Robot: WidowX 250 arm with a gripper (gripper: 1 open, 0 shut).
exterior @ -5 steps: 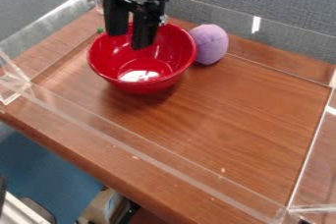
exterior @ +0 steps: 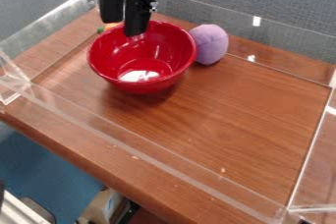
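Observation:
My black gripper [exterior: 125, 17] hangs at the top of the view, over the back left part of a red bowl [exterior: 140, 71]; whether its fingers are open or shut is hard to tell. The bowl stands upright on the wooden table and looks empty in the part I can see. A purple rounded object [exterior: 210, 43] lies just behind it to the right. A small green bit peeks out behind the bowl's left rim, mostly hidden.
Clear acrylic walls edge the wooden tabletop [exterior: 223, 130]. The right and front parts of the surface are free. Boxes and other items sit on the floor at the lower left.
The gripper has shifted slightly left and up since about a second ago. The bowl and purple object look unchanged.

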